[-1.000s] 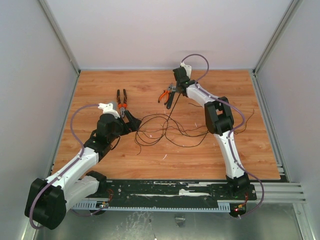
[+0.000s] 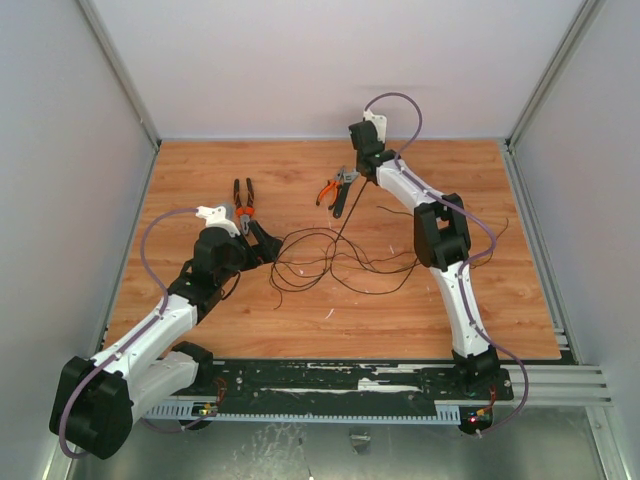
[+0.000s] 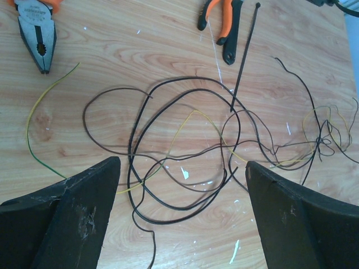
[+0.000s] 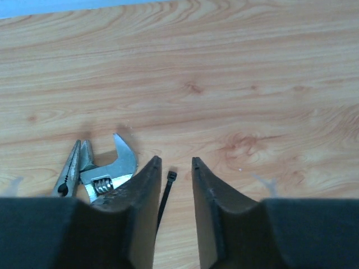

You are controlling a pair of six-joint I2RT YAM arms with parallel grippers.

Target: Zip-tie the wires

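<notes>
Loose coils of black wire (image 3: pixel 197 78) lie on the wooden table, with thinner brown and yellow strands (image 3: pixel 178 133) among them. A long black zip tie (image 2: pixel 350 212) lies straight from the coil towards the back. In the right wrist view, the square zip tie head (image 4: pixel 171 176) shows in the gap between the fingers of my right gripper, which stands partly open at the back of the table and does not appear to grip it. My left gripper is open wide over the coil's left part, nothing between its fingers.
Orange-handled cutters (image 2: pixel 328 190) and an adjustable wrench (image 2: pixel 342 194) lie left of the zip tie, close to the right gripper. Orange-and-black pliers (image 2: pixel 244 207) rest behind the left gripper. Bare wood lies at the front of the table.
My right gripper has shifted a little towards the back and slightly right, uncovering more of the zip tie's far end. The left arm and the wires look unchanged.
</notes>
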